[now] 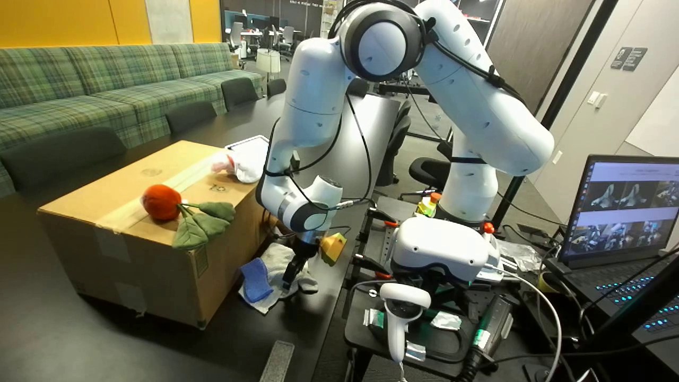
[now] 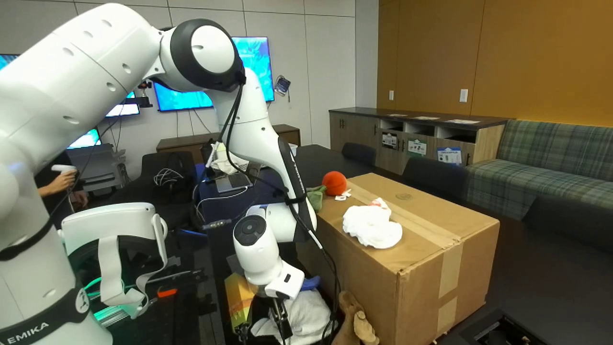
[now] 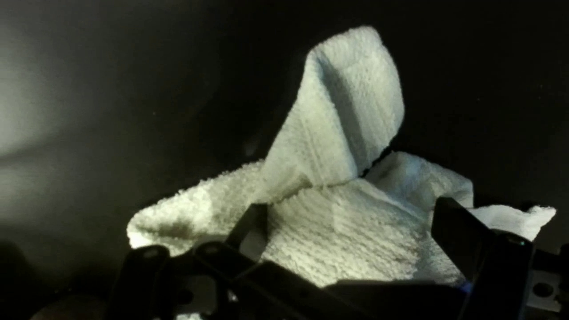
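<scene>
A crumpled white towel [image 3: 341,229] lies on the dark table, one folded flap pointing away from the fingers in the wrist view. My gripper is open over it, one finger on either side of the towel's middle part. In exterior view 1 the gripper [image 1: 291,275] points down at the white towel [image 1: 275,262], low over the table; whether the tips touch the cloth cannot be told. A blue cloth [image 1: 256,280] rests on the towel's left side. Exterior view 2 shows the white towel [image 2: 307,316] partly hidden behind the gripper.
A large cardboard box [image 1: 140,254] stands close to the left of the towel, with a red plush flower [image 1: 162,202] and a white cloth bundle [image 2: 372,224] on top. A yellow-orange block [image 1: 332,247] sits fixed to the arm's wrist, beside the gripper. A brown plush toy [image 2: 356,319] lies against the box.
</scene>
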